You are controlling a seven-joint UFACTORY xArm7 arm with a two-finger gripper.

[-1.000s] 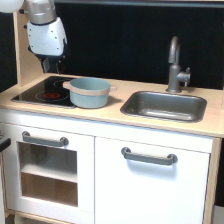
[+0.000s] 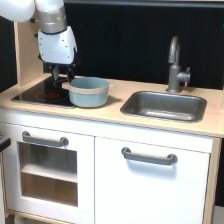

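Observation:
A blue-grey pot (image 2: 90, 95) stands upright on the wooden counter, to the right of and partly over the edge of the black cooktop (image 2: 38, 94). My white arm comes in from the upper left. Its dark gripper (image 2: 64, 76) hangs just above the pot's left side, close to the left handle. The fingers are small and dark against a dark background, so their spread is hard to make out. Whether they touch the handle cannot be told.
A sink (image 2: 165, 105) with a tall dark faucet (image 2: 175, 65) is set into the counter on the right. Between pot and sink lies a narrow bare strip of wood. Below are white cabinet doors (image 2: 150, 185) with grey handles. A dark panel rises behind.
The arm and gripper have moved to the right and down, from over the cooktop to beside the pot's left rim. The pot appears to stand in the same place.

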